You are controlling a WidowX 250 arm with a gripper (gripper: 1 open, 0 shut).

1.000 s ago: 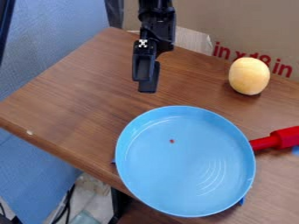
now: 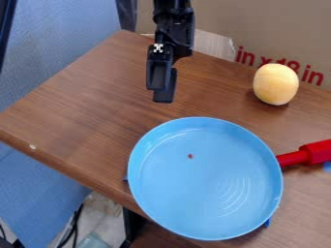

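My black gripper (image 2: 162, 89) hangs over the wooden table (image 2: 77, 116), behind and a little left of a large light blue plate (image 2: 204, 184). From this view I cannot tell whether its fingers are apart or together. A pale yellow round object (image 2: 276, 84), like a potato or fruit, sits at the back right, apart from the gripper.
A red object (image 2: 308, 155), perhaps a handle, lies partly hidden at the plate's right. A cardboard box with red lettering (image 2: 278, 68) stands behind. The table's left half is clear; past its left edge are a blue surface (image 2: 39, 194) and cables.
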